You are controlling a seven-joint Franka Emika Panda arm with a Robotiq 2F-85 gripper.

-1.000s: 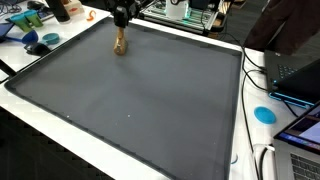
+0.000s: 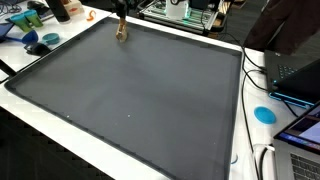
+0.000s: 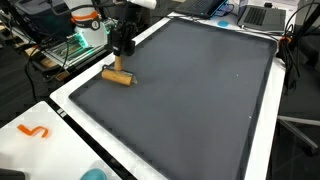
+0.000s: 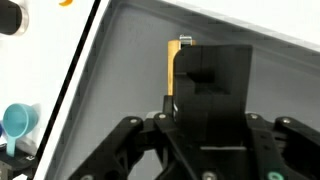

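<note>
My gripper point(image 3: 119, 50) is low over the dark mat point(image 3: 190, 95), near its edge. It is shut on a narrow upright orange-brown piece point(image 3: 118, 62). At the foot of that piece a tan wooden block point(image 3: 119, 77) lies on the mat; whether the two are joined I cannot tell. In exterior view 1 the brown piece point(image 2: 121, 32) shows at the far edge of the mat, below the dark gripper. A large black block-like shape point(image 4: 212, 80) fills the wrist view between the fingers, covering part of the wooden block point(image 4: 175, 62).
Blue lids or cups point(image 2: 265, 115) and an orange item point(image 3: 33, 131) lie on the white table outside the mat. A laptop point(image 2: 300, 145) and cables stand on the right in exterior view 1. Most of the mat is bare.
In exterior view 1 the gripper and brown piece have shifted slightly toward the mat's far edge. Less of the brown piece's length shows now. The gripper stays shut on it.
</note>
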